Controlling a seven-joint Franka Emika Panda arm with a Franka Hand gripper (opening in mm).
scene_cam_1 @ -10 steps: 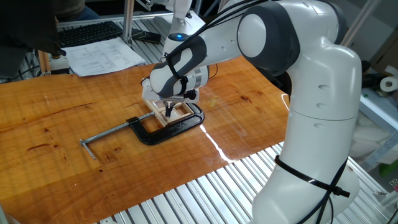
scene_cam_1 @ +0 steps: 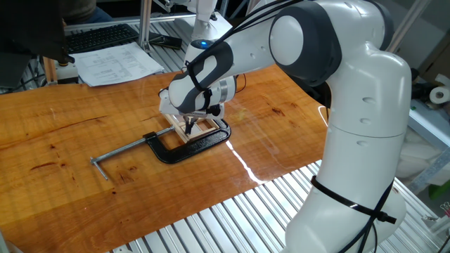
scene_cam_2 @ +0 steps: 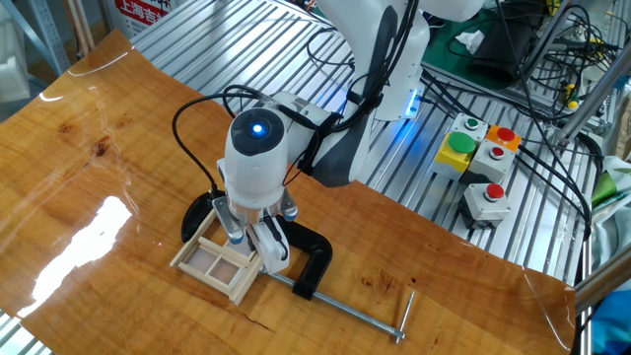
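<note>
A small pale wooden frame with crossing slats lies flat on the brown wooden table. Around one side of it lies a black C-clamp, its silver screw rod stretching across the tabletop. My gripper points down at the wooden frame, its dark fingers within the frame's outline in exterior view 1. From the other side, the white hand hides most of the fingers and part of the frame. Whether the fingers are apart or closed on a slat does not show.
Printed papers and a black keyboard lie at the table's far side. Button boxes stand on the ribbed metal surface beside the arm's base. The tabletop left and right of the clamp is mostly bare.
My gripper has shifted very slightly, its fingers a touch lower in exterior view 1. The wooden frame and clamp look unmoved.
</note>
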